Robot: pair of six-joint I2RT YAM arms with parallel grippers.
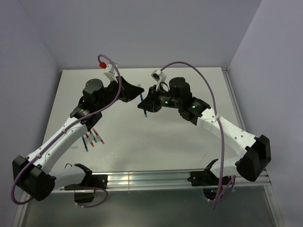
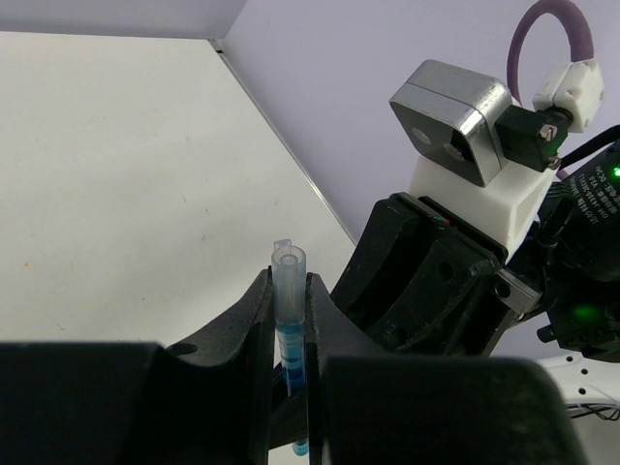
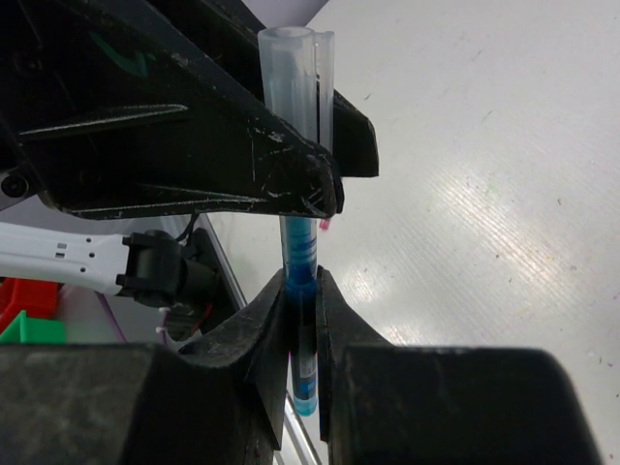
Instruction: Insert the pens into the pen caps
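A blue pen with a clear cap (image 1: 142, 99) is held upright between both grippers above the middle of the table. My left gripper (image 1: 140, 91) is shut on its upper part, where the translucent cap (image 2: 289, 281) shows between the fingers. My right gripper (image 1: 142, 106) is shut lower down on the blue pen (image 3: 300, 252). In the right wrist view the cap's top stands above the left gripper's fingers. Whether the pen sits fully inside the cap is hard to tell.
Several pens and caps (image 1: 94, 137) lie at the table's left, partly under the left arm. The bare table (image 1: 132, 142) is clear in front and at the right, with walls around it.
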